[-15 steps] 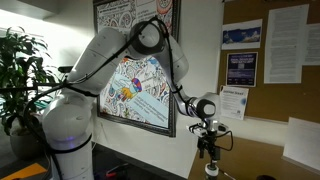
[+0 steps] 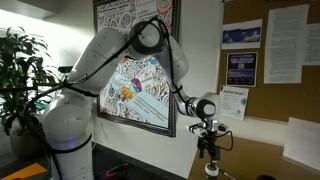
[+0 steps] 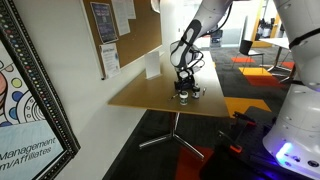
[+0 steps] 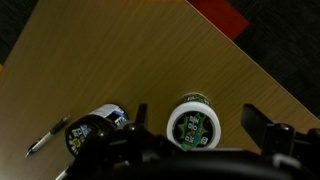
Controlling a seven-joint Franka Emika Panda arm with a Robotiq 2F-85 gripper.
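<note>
My gripper is open, its dark fingers spread to either side of a white-lidded jar (image 4: 193, 124) that stands upright on the wooden table. The lid carries a round green and black label. In the first exterior view the jar's white lid (image 2: 211, 169) shows below my gripper (image 2: 212, 150). A dark bottle (image 4: 95, 127) with a black cap is to the left in the wrist view, beside a pen (image 4: 47, 137). Between the fingertips no held object shows.
The wooden table (image 3: 150, 96) has much bare surface towards a board. A white stand (image 2: 300, 142) rises near its back. The table edge runs diagonally across the upper right in the wrist view, with a red patch (image 4: 222, 14) beyond it.
</note>
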